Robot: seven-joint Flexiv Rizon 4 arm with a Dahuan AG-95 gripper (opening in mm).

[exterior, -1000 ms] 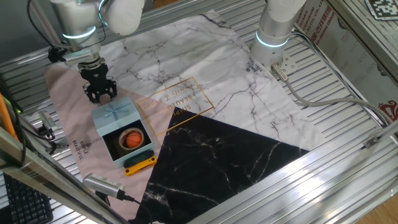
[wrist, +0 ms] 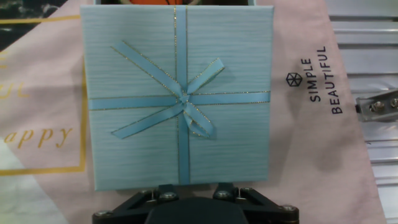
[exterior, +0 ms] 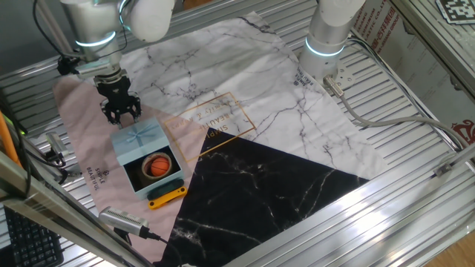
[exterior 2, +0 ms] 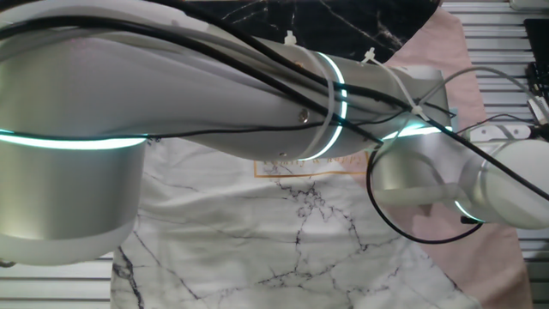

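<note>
A light-blue gift-box lid (exterior: 139, 138) with a ribbon bow covers the back part of the blue box (exterior: 180, 176); the front part lies uncovered. Inside that part sit an orange ball (exterior: 159, 166) and a round brown ring (exterior: 146, 176) around it. My gripper (exterior: 125, 121) is low behind the lid, its fingers spread apart. From the wrist, the lid (wrist: 137, 74) fills the middle, and my gripper has both tips at its near edge, apart from each other, with nothing seen held between them. Whether the tips touch the edge is hard to tell.
A yellow-and-black tool (exterior: 168, 198) lies against the box's front side. A grey device with a cable (exterior: 125, 221) is at the front left. The black and white marble areas of the cloth (exterior: 297, 141) are clear to the right.
My gripper and the lid have shifted slightly toward the front of the box. The box, ball and yellow tool look unmoved.
</note>
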